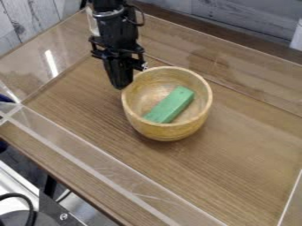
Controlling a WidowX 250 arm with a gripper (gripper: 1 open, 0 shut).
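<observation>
My black gripper (120, 72) hangs over the left rim of a round wooden bowl (192, 124), pointing down, its fingertips near the rim; whether they touch it is unclear. It looks shut, with nothing visible between its fingers. In the bowl lies a green block (170, 105), set diagonally toward the right.
The wooden table (227, 182) is mostly clear around the bowl. At the lower left are a clear strip along the edge and a black cable (26, 198). A pale wooden-plank wall shows at the top left, with a pale object behind the arm.
</observation>
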